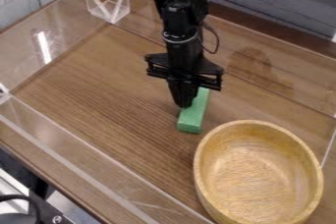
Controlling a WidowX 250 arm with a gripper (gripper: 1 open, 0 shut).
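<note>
A green block (192, 116) lies on the wooden table in the centre of the camera view, just below my black gripper (183, 98). The gripper points down at the upper end of the block and partly hides it. Its fingertips appear close together, and I cannot see anything held between them.
A large tan bowl (257, 198) sits at the lower right, near the block. The table's left half (92, 90) is mostly clear. A clear plastic holder (108, 4) stands at the back left.
</note>
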